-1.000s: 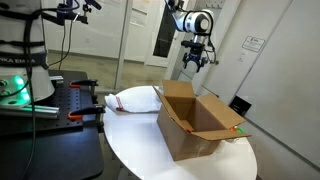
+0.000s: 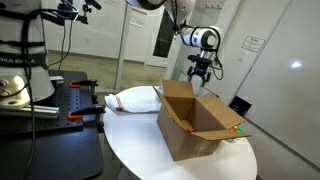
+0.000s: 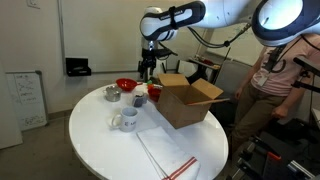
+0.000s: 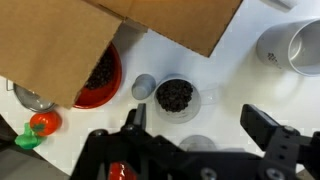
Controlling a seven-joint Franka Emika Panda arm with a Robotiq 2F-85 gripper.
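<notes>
In the wrist view my gripper is open, with its black fingers spread apart and nothing held between them. Just ahead of them stands a clear cup (image 4: pixel 177 98) with dark bits inside, its handle to the right. A small grey cylinder (image 4: pixel 144 86) stands left of this cup. A clear glass (image 4: pixel 197 144) shows between the fingers, lower down. In exterior view 1 the gripper (image 2: pixel 199 75) hangs behind the cardboard box (image 2: pixel 190 142); what is below it is hidden there. In exterior view 2 the gripper (image 3: pixel 147 76) is above the items left of the box.
A white mug (image 4: pixel 290 46) stands at upper right in the wrist view. The open box's flaps (image 4: pixel 62 42) overhang a red bowl (image 4: pixel 101 84) of dark bits. A metal pot (image 4: pixel 30 98) lies beyond. A white cloth (image 3: pixel 166 152) lies on the round table's clear front part (image 3: pixel 105 155).
In exterior view 1 the arm has swung right and the gripper has come lower, toward the rear of the box. The box and cloth stay where they were.
</notes>
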